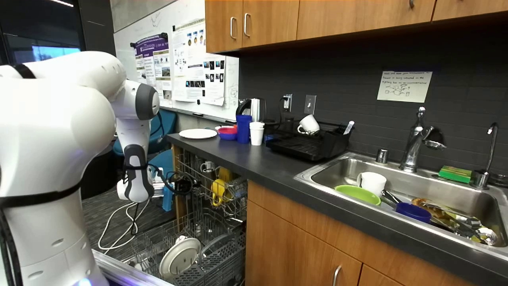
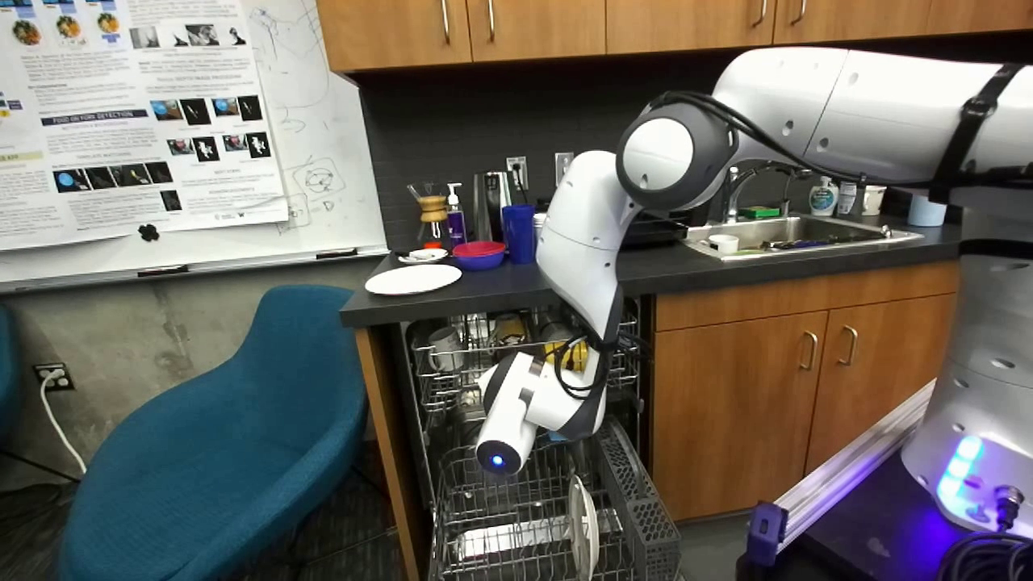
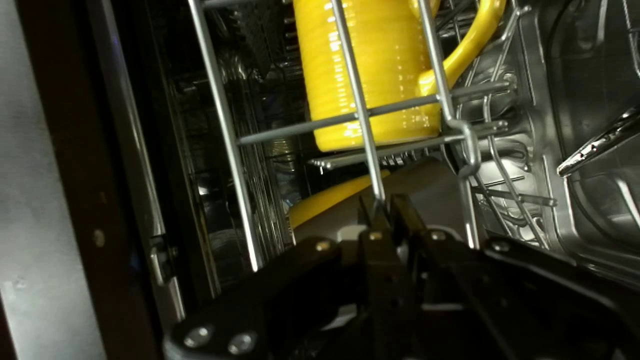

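Observation:
In the wrist view my gripper is shut on a metal wire of the dishwasher's upper rack (image 3: 351, 60). The wire runs straight down into the closed fingertips. Just beyond, a glossy yellow mug (image 3: 372, 72) stands behind the rack wires, its handle toward the upper right. A grey, yellow-edged object (image 3: 414, 186) lies behind the fingertips, partly covered by them. Exterior view 1 shows the upper rack (image 1: 233, 202) partly out from under the counter, holding the yellow mug (image 1: 218, 192) and a white mug (image 1: 208, 167). My arm mostly hides the gripper in exterior view 2.
Below, the lower rack (image 1: 209, 224) is out, with white plates (image 1: 181, 257) standing in it. The countertop (image 1: 281, 167) runs above the racks. A wooden end panel (image 2: 382, 426) borders the dishwasher, and a blue chair (image 2: 232, 455) stands beyond it.

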